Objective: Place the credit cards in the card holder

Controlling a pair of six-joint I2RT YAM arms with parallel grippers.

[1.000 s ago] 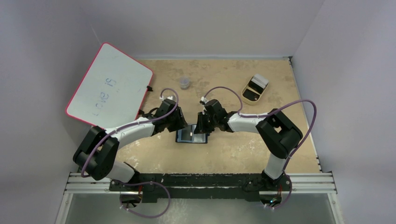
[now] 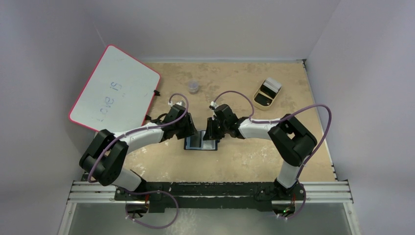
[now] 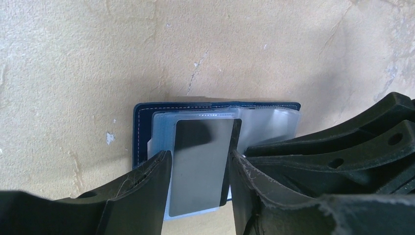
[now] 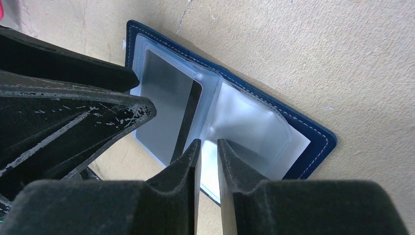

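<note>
The card holder (image 2: 209, 149) lies spread on the table in front of both arms, dark blue with clear sleeves. In its left sleeve lies a dark grey card (image 3: 200, 171) with a black stripe. The right sleeve (image 4: 247, 127) looks whitish and shows no dark card. Over the grey card, my left gripper stands open, its fingers on either side of the card's width. My right gripper hovers over the right sleeve with a narrow gap and nothing visible between its fingers. Whether either gripper touches the sleeves is hard to tell.
A tan box (image 2: 257, 99) with dark and white cards stands at the back right. A small clear cup (image 2: 193, 87) sits at the back, and a whiteboard (image 2: 117, 88) covers the left. Both grippers are close together over the holder.
My left gripper has shifted very slightly to the right over the holder. The right arm and the holder look unmoved.
</note>
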